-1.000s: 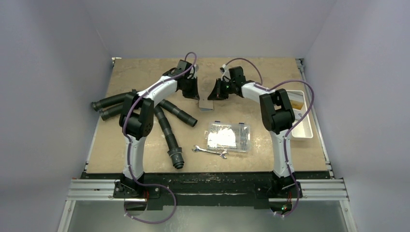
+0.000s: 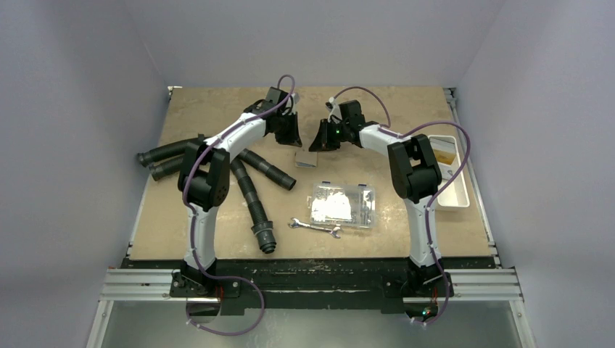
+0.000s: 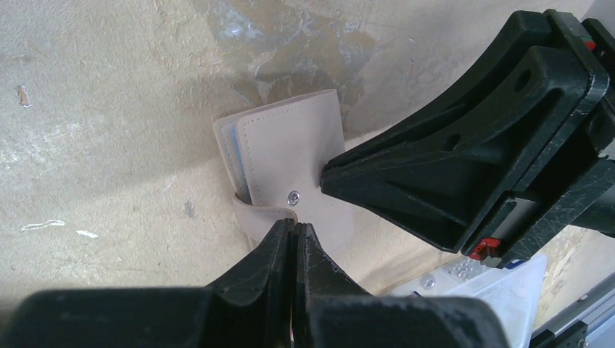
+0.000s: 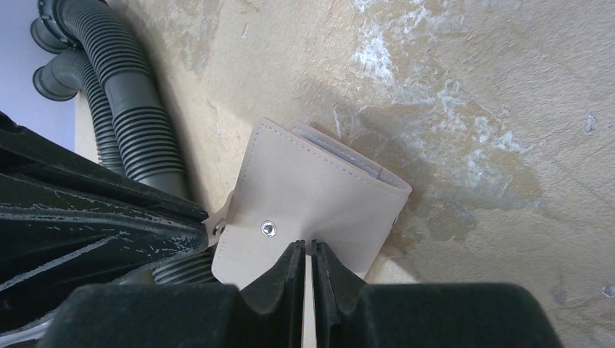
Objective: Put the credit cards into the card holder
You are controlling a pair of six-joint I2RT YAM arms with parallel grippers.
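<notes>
The beige leather card holder [image 2: 306,159] lies folded on the table between my two grippers. A bluish card edge [image 3: 239,163] shows inside its left side in the left wrist view. My left gripper is shut, its tips touching the holder's strap [image 3: 265,217]; whether the strap is pinched between them is hidden. A metal snap [image 4: 268,228] faces up on the cover. Over the holder's back right part is my right gripper, its fingers slightly parted, with beige leather visible through the narrow gap.
A clear compartment box [image 2: 343,205] and a wrench [image 2: 315,228] lie in front of the holder. Black corrugated hoses [image 2: 254,206] spread over the left side. At the right edge stands a white bin [image 2: 453,192]. Behind the grippers the table is clear.
The holder has shifted slightly to the left. My right gripper has moved a little left along with it, while the left gripper has edged slightly right.
</notes>
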